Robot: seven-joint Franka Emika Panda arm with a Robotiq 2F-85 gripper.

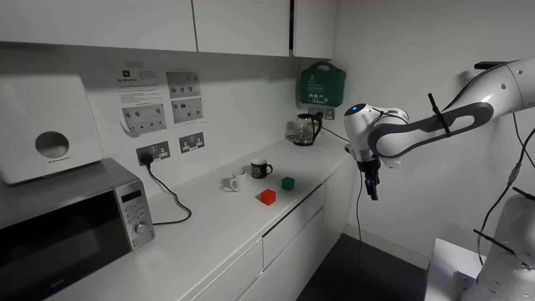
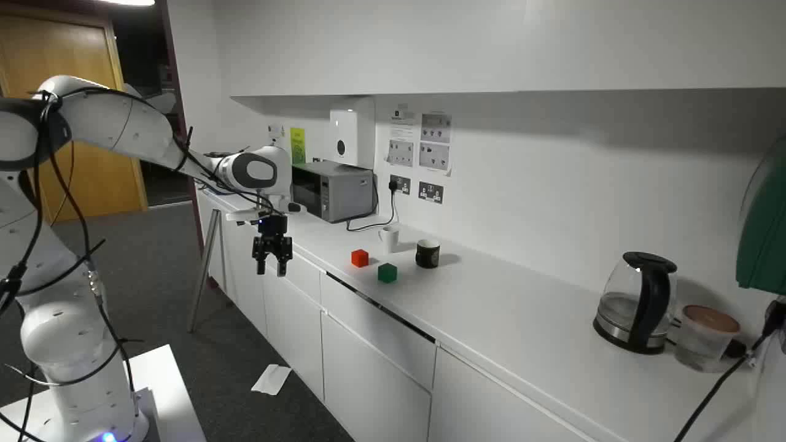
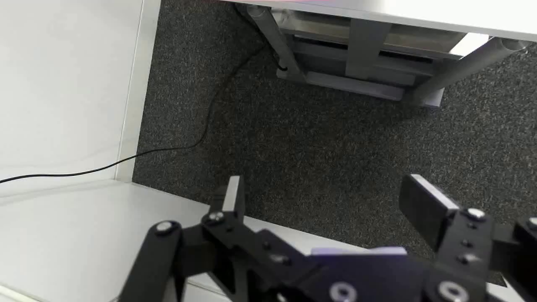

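Observation:
A red cube (image 1: 268, 197) and a green cube (image 1: 288, 183) rest apart on the white counter (image 2: 501, 309), close to its front edge. Behind them stand a white mug (image 2: 389, 239) and a dark mug (image 2: 427, 253), both upright. My gripper (image 2: 272, 271) hangs in the air, pointing down, away from the cubes and in front of the counter. In the wrist view the fingers (image 3: 425, 211) are spread wide with nothing between them, and dark carpet shows below. Neither the cubes nor the mugs appear in that view.
A microwave (image 1: 75, 215) occupies one end of the counter; a glass kettle (image 2: 637, 302) and a lidded tub (image 2: 705, 337) stand toward the other. Upper cabinets (image 1: 240, 25) overhang the counter. A cable (image 3: 206, 126) trails across the floor. Much of the counter between mugs and kettle is bare.

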